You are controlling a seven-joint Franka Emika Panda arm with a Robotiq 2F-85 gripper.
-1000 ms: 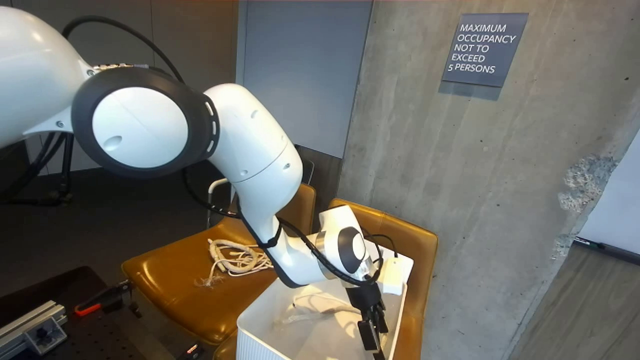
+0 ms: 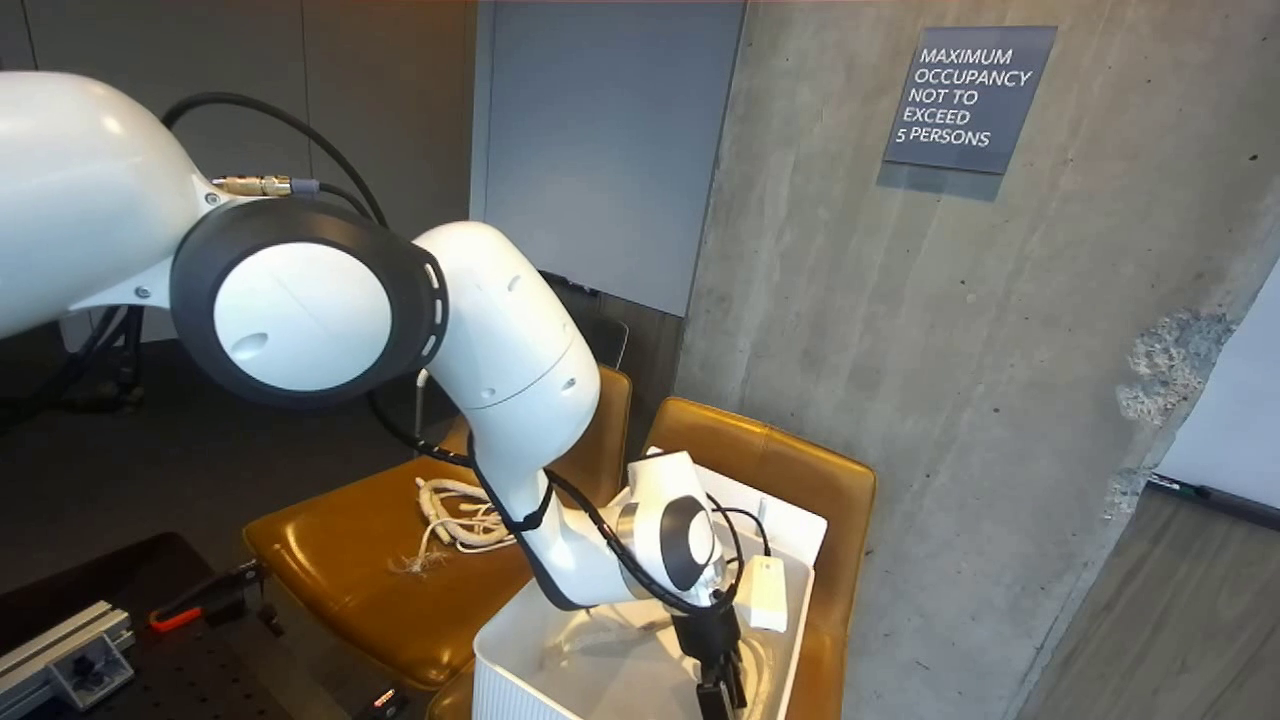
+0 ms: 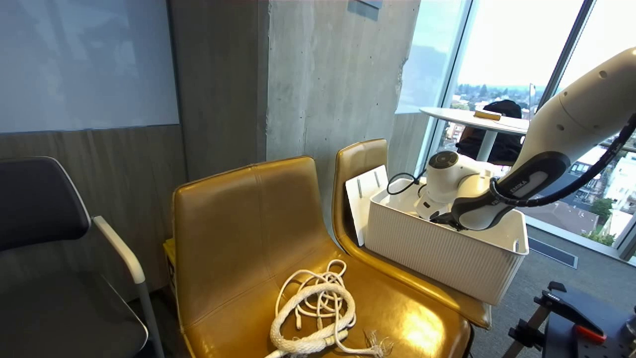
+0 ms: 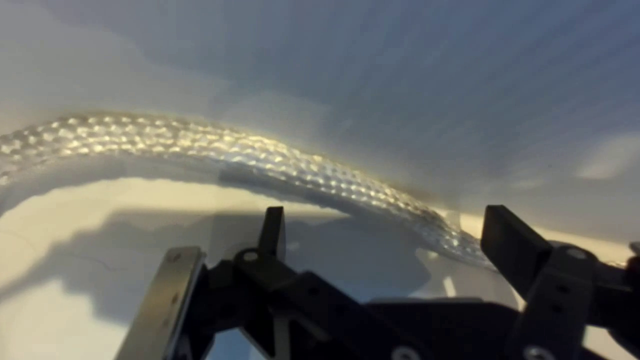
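My gripper reaches down into a white ribbed bin that stands on the right-hand tan chair. In the wrist view the gripper is open, its two black fingers spread wide. A pale braided rope runs across that view along the bin's inside, from the left edge down toward the right finger. It passes ahead of the left fingertip, and its right end disappears behind the right finger; whether they touch, I cannot tell. In the second exterior view the bin wall hides the gripper's fingers.
Another coil of white rope lies on the neighbouring tan chair. A white panel leans between the bin and its chair's backrest. A dark table with a red-handled tool stands at lower right in that view.
The arm has come lower, and the gripper has moved down and slightly left in the first exterior view, deeper into the bin. The rope on the chair has not moved.
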